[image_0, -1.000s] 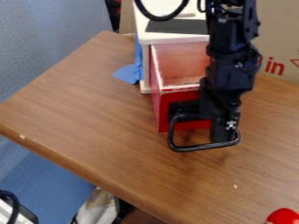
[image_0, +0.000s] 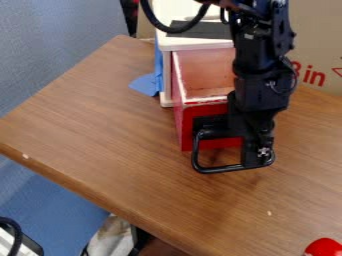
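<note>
The black gripper (image_0: 230, 145) hangs low over the wooden table at the front of a red box (image_0: 187, 124), at the black loop-shaped handle on the box's front. Whether its fingers are open or shut, or hold anything, is not clear. The red box is an open-topped drawer pulled out of a white unit with a dark top.
A blue cloth (image_0: 146, 84) lies left of the white unit. A red round object (image_0: 322, 248) sits at the bottom right. The table (image_0: 94, 150) is otherwise clear on the left and front. A cardboard box (image_0: 318, 55) stands behind at right.
</note>
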